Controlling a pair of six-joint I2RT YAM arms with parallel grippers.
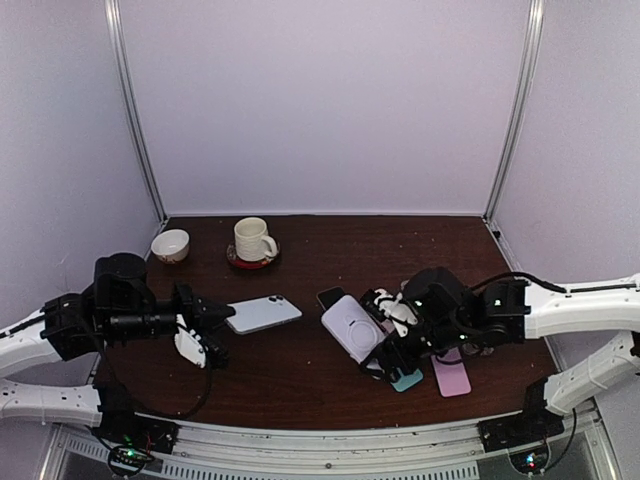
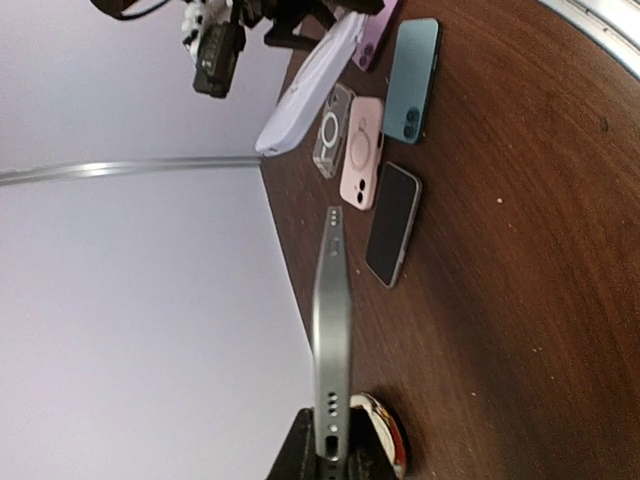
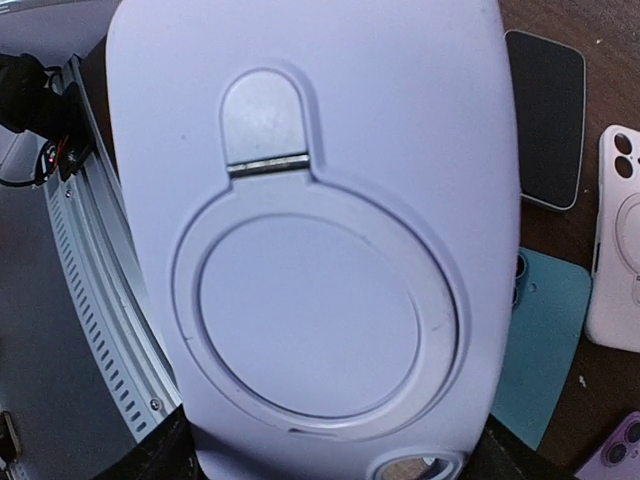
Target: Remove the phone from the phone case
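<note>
The silver phone (image 1: pixel 264 314) is out of its case, held at one end by my left gripper (image 1: pixel 218 320), which is shut on it; in the left wrist view the phone (image 2: pixel 332 330) shows edge-on. To its right, apart from it, my right gripper (image 1: pixel 382 360) is shut on the lilac phone case (image 1: pixel 344 326), whose back with a ring stand (image 3: pixel 310 320) fills much of the right wrist view.
Several phones and cases lie at the right: black (image 2: pixel 393 225), pink (image 2: pixel 360 150), clear (image 2: pixel 327 150), teal (image 2: pixel 410 75), purple (image 1: pixel 451 375). A mug (image 1: pixel 251 239) and bowl (image 1: pixel 170 244) stand at back left. The table's middle back is clear.
</note>
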